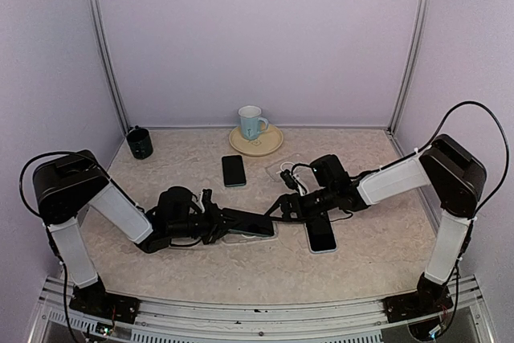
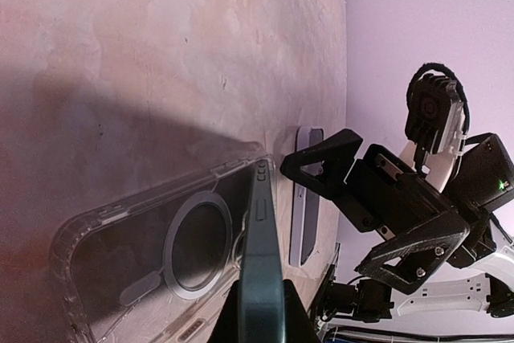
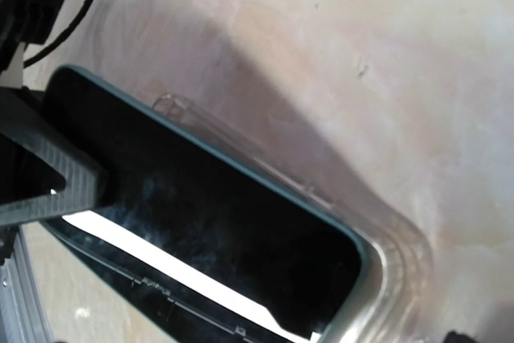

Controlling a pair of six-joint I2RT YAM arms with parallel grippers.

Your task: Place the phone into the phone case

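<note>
My left gripper is shut on the left end of a dark phone with a teal edge. The left wrist view shows this phone edge-on between the fingers, over a clear phone case lying on the table. In the right wrist view, the phone covers much of the case, whose rounded rim shows past the phone's far end. That end appears to lie within the rim; how deep it sits cannot be told. My right gripper is open beside the phone's right end, its fingers apart and empty.
Another phone lies close under the right gripper. Behind are a third phone, a clear item and a plate with a blue mug. A black cup stands back left. The front table is clear.
</note>
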